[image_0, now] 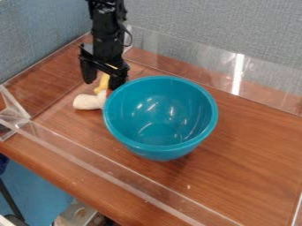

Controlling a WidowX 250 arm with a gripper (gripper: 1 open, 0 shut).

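Note:
My black gripper (pixel 102 69) hangs over the left rear of the table, fingers pointing down, just above a yellow object (pixel 101 86); it looks partly open, but whether anything sits between the fingers is unclear. A pale, white-pink object (pixel 90 101) lies just in front of the yellow one, beside a large teal bowl (pixel 161 132). The bowl looks empty.
The wooden table (pixel 242 150) is clear to the right of the bowl. Clear plastic walls run along its edges, with grey padded walls behind and on the left.

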